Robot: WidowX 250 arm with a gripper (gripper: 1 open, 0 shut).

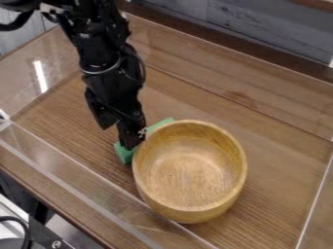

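My black gripper point(115, 122) hangs open from the top left, its fingers pointing down just above and left of a green object point(127, 153). That object lies on the wooden table, partly hidden behind a large tan bowl point(189, 175) at the lower centre-right, and partly under the gripper.
The wooden table point(260, 117) is clear at the back and right. A grey wall with a ledge runs along the back. At the lower left are the table's edge, a clear strip along it, and some dark cables.
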